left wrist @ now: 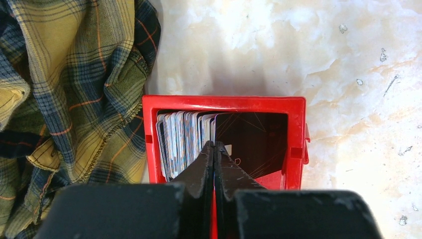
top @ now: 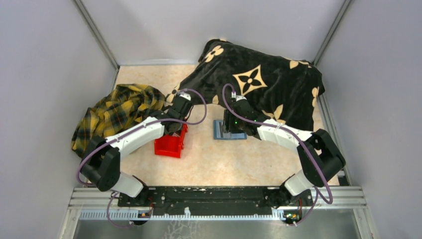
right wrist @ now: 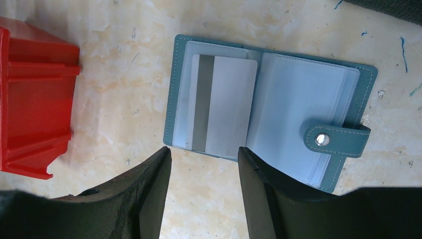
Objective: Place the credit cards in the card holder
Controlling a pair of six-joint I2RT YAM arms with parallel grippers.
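Note:
A red box (left wrist: 224, 103) on the left holds a packed row of cards (left wrist: 184, 139) along its left side, its right part dark. My left gripper is shut at the right edge of that row, with no card clearly between its tips. In the right wrist view a blue card holder (right wrist: 306, 84) lies open, a white card with a grey stripe (right wrist: 229, 104) on its left half and a snap strap on its right. My right gripper hangs open just over the holder's near edge, nothing between its fingers.
A plaid cloth (top: 114, 109) lies left of the red box (top: 167, 147). A black patterned blanket (top: 268, 74) covers the back right. The table's front middle (top: 209, 164) is clear.

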